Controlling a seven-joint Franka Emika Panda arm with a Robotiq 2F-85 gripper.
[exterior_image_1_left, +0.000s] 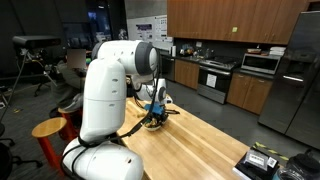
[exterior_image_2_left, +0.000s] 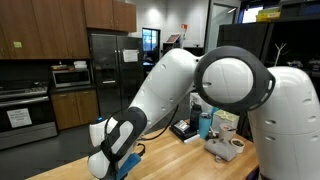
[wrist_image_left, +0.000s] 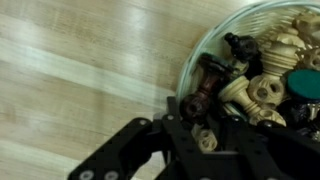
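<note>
A clear round bowl filled with light and dark wooden chess pieces takes up the right of the wrist view. A dark brown chess piece lies between the fingers of my gripper, which is shut on it. The piece is still within the bowl, close to its left wall and beside pale pieces. In the first exterior view the gripper points down over the bowl on the table. The second exterior view shows the gripper low in front, its fingers out of view.
A wide stretch of bare wooden table lies to the right of the bowl. A dark box-like item stands near the table's front right. In the second exterior view, a teal cup and other items stand on the right side.
</note>
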